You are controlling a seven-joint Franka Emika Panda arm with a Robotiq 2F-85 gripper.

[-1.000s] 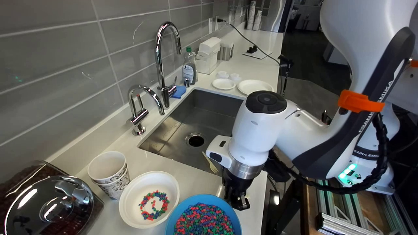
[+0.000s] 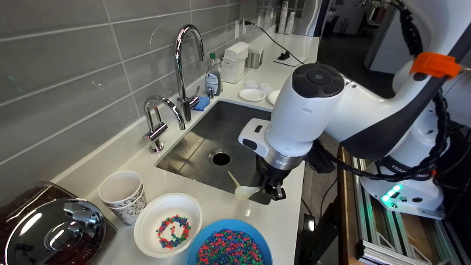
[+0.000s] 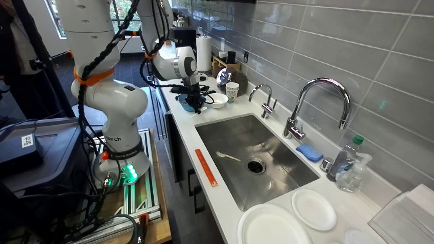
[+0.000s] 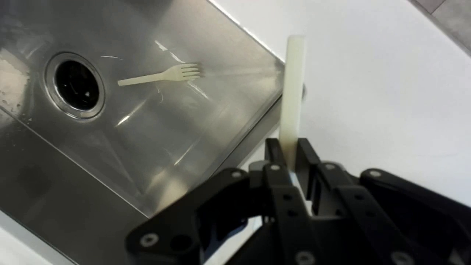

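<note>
My gripper [image 2: 270, 189] is shut on a pale spoon [image 2: 245, 191] above the near right corner of the sink. In exterior view 1 the spoon's bowl sticks out to the left of the fingers. The wrist view shows the pale handle [image 4: 292, 90] pinched between the dark fingers, its free end pointing away; the spoon's bowl is hidden there. A pale fork [image 4: 174, 73] lies on the sink floor beside the drain [image 4: 75, 85]. In exterior view 2 the gripper [image 3: 198, 109] is small, with the spoon hard to make out.
A blue bowl [image 2: 263, 238] full of coloured pieces and a white bowl [image 2: 148, 221] with a few more stand on the near counter. Stacked cups [image 2: 126, 201] and a lidded pot [image 2: 57, 234] are at left. Two faucets [image 2: 181, 70] rise behind the sink [image 3: 228, 179]. A red strip [image 3: 206, 167] lies on the counter.
My gripper has risen and moved away from beside the blue bowl towards the sink's corner. The spoon's bowl now shows clearly and covers part of the fork in exterior view 1.
</note>
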